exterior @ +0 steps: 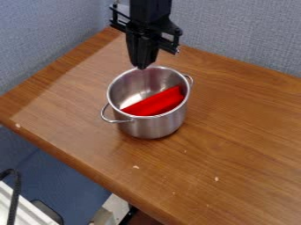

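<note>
A steel pot (150, 125) with two wire handles stands on the wooden table (223, 167). Inside it lies a red object (156, 104), long and lying diagonally across the right part of the pot's floor. My black gripper (141, 61) hangs above the pot's back rim, at the top of the view; whether its fingers are open or shut is hard to make out.
Bare table surrounds the pot on the left, right and front. Grey padded walls rise at the back and left. A blue floor with white and black equipment shows at the lower left.
</note>
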